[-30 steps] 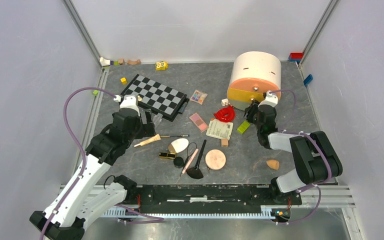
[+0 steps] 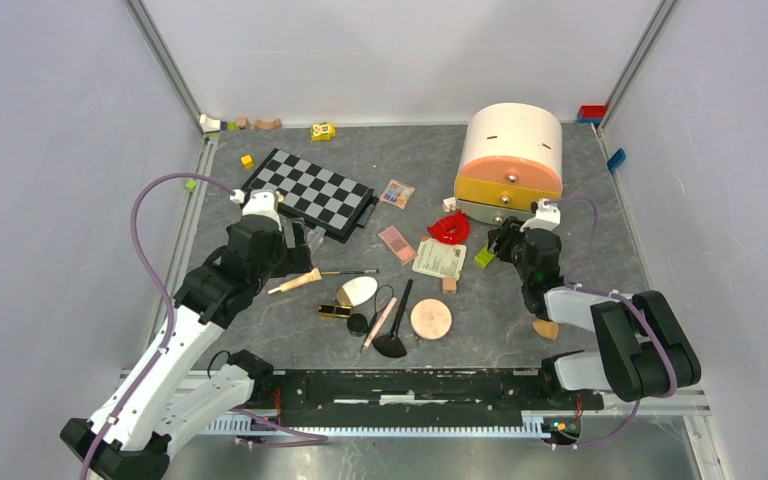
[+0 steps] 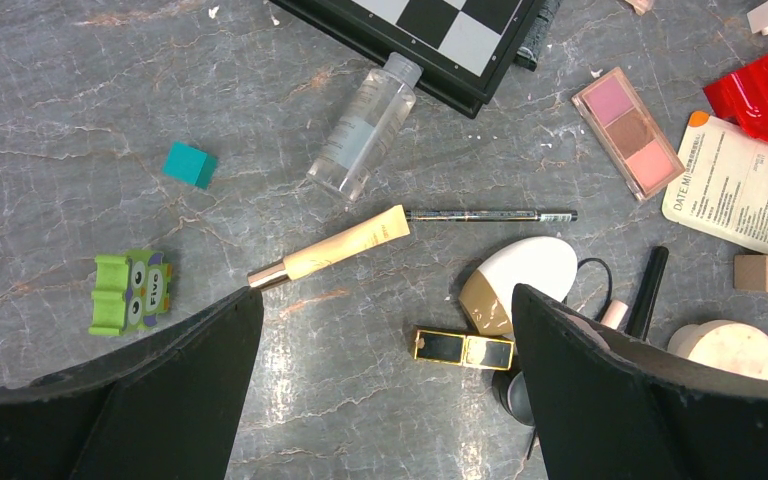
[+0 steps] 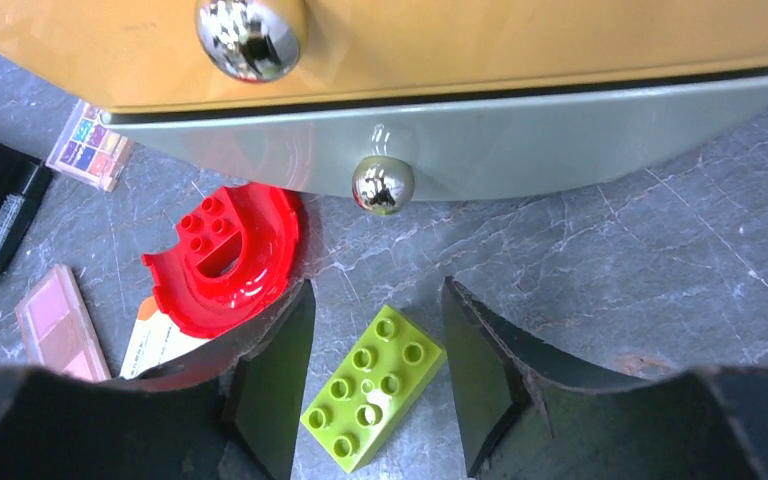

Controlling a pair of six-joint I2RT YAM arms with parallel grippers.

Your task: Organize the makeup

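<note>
A rounded makeup case (image 2: 508,150) with yellow and grey drawers and silver knobs (image 4: 382,185) stands back right, drawers shut. My right gripper is open just before the grey drawer, above a green brick (image 4: 375,385). My left gripper hangs open over loose items: a cream tube (image 3: 346,243), pencil (image 3: 490,216), clear bottle (image 3: 362,130), gold-and-black item (image 3: 463,349), blush palette (image 3: 628,133), brush (image 2: 390,342) and round compact (image 2: 430,318). An eyeshadow palette (image 2: 397,194) lies left of the case.
A chessboard (image 2: 310,190) lies back left. A red toy piece (image 2: 448,228), paper packet (image 2: 439,259) and wooden block (image 2: 449,285) sit mid-table. Small bricks lie along the back and left edges. The front right floor is fairly clear.
My right arm has moved back from the case, toward the front and slightly right. The left arm and the objects look unchanged.
</note>
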